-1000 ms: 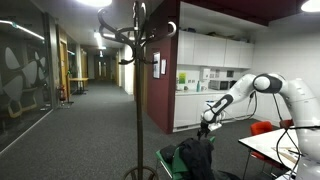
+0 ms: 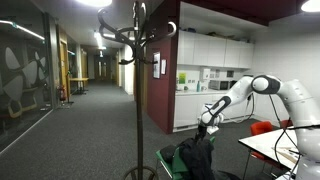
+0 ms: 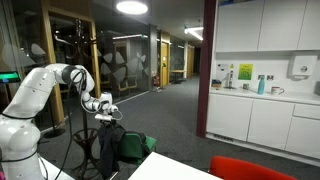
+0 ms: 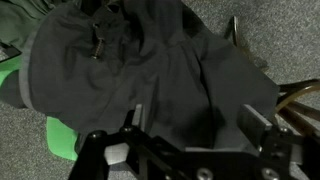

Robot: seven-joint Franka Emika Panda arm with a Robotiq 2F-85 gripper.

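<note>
A black garment [image 4: 150, 75] is draped over a green chair [image 4: 62, 138], filling most of the wrist view. A metal zip pull or clasp shows near its upper left. My gripper stands open above the garment, its fingers [image 4: 136, 117] apart with the cloth visible below and between them. Seen from the side, the gripper [image 2: 205, 130] points down just over the top of the black garment [image 2: 196, 157]. In the second exterior view the garment [image 3: 108, 150] hangs beneath the hand, over the green chair [image 3: 131, 146]. Whether the fingertips touch cloth cannot be told.
A coat stand [image 2: 139, 90] rises in front of the first exterior camera. White table [image 3: 170, 168] and red chair [image 3: 245, 168] lie to the side. White cabinets [image 3: 265, 120] line the wall. Carpeted floor [image 2: 90, 135] toward the corridor is free.
The arm has come down slightly, bringing the gripper closer to the top of the garment. The garment and chair look much the same.
</note>
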